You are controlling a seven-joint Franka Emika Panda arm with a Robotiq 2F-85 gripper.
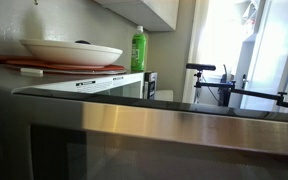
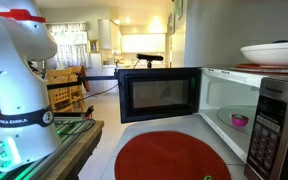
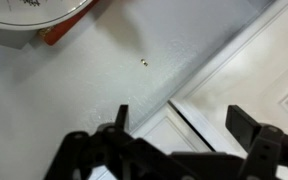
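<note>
In the wrist view my gripper is open, its two fingers well apart with only a pale surface showing between them. A white dish (image 3: 24, 12) with a red piece beneath its rim shows at the top left of that view, clear of the fingers. The microwave stands with its door (image 2: 159, 93) swung wide open. Inside is a small pink and green bowl (image 2: 238, 121). On top of the microwave sits a large white bowl (image 2: 273, 54). Both exterior views leave the gripper out; the white arm (image 2: 19, 105) stands at the left in the second.
A round red mat (image 2: 171, 158) lies on the counter before the microwave. The control panel (image 2: 268, 131) stands right of the opening. A green bottle (image 1: 138, 50) rises behind the white bowl. The open door fills the foreground of the first exterior view.
</note>
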